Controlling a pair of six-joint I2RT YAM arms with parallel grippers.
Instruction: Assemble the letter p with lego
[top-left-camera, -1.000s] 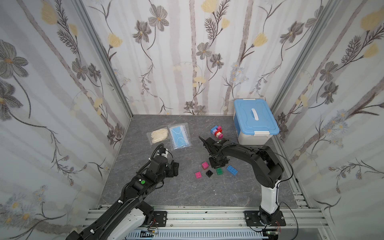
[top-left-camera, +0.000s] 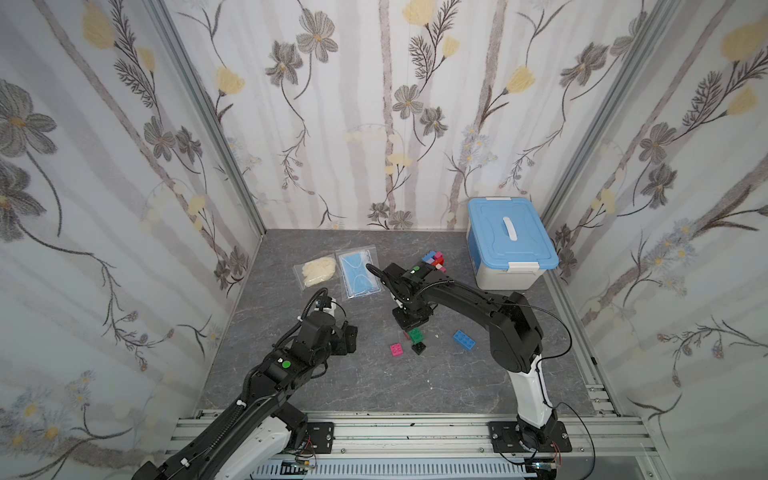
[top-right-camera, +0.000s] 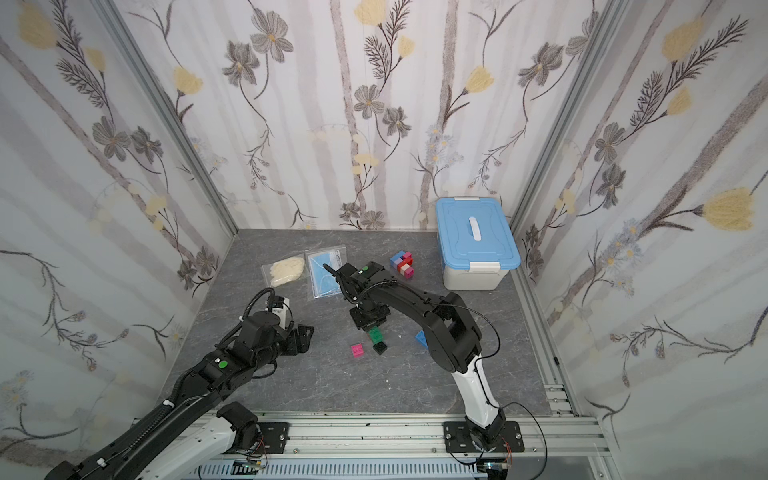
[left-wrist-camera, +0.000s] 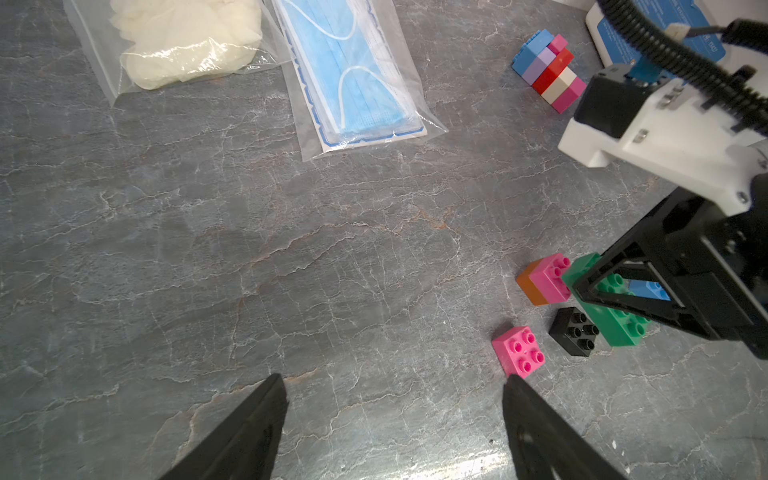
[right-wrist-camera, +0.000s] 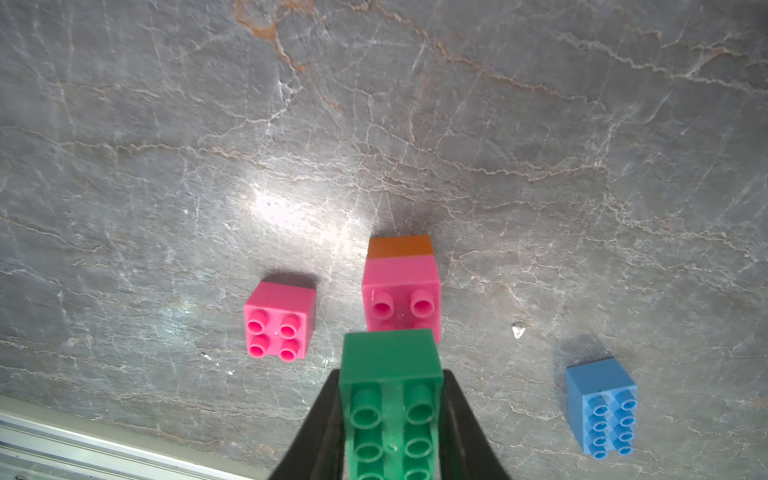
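Note:
My right gripper is shut on a green brick (right-wrist-camera: 392, 356), held over the table beside a pink-on-orange stack (right-wrist-camera: 400, 284). A loose pink brick (right-wrist-camera: 278, 316) lies to the left of that stack, a blue brick (right-wrist-camera: 600, 400) to the right. A black brick (left-wrist-camera: 572, 328) lies by the green one in the left wrist view. My left gripper hangs open and empty at the left of the table.
A cluster of coloured bricks (left-wrist-camera: 552, 68) lies at the back near the blue-lidded box (top-left-camera: 508, 240). Two plastic bags (left-wrist-camera: 184, 40) lie at the back left. The left and front table is clear.
My right gripper has carried the green brick left, toward the pink bricks. The left arm has not moved.

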